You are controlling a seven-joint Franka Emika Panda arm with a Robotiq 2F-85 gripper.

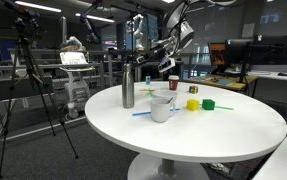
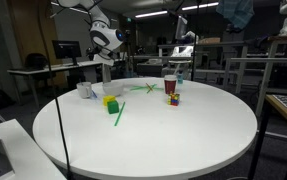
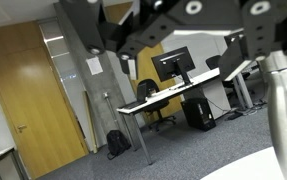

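My gripper (image 1: pixel 139 58) hovers above the table near the top of a silver bottle (image 1: pixel 128 88). It looks at least partly open, and no held object shows between its fingers. In the wrist view, the bottle's metal side (image 3: pixel 285 105) fills the right edge, close to the gripper's dark parts. A blue stick (image 1: pixel 142 113) lies on the table left of a white mug (image 1: pixel 161 110). Behind that mug is another white vessel (image 2: pixel 113 88).
On the round white table (image 1: pixel 223 125) are a yellow cube (image 1: pixel 193 105), a green cube (image 1: pixel 208 104), a green stick (image 2: pixel 121 117), a red cup (image 2: pixel 170 84) and a multicoloured block (image 2: pixel 173 99). The table's near side is clear. A tripod (image 1: pixel 28 70) stands to the left.
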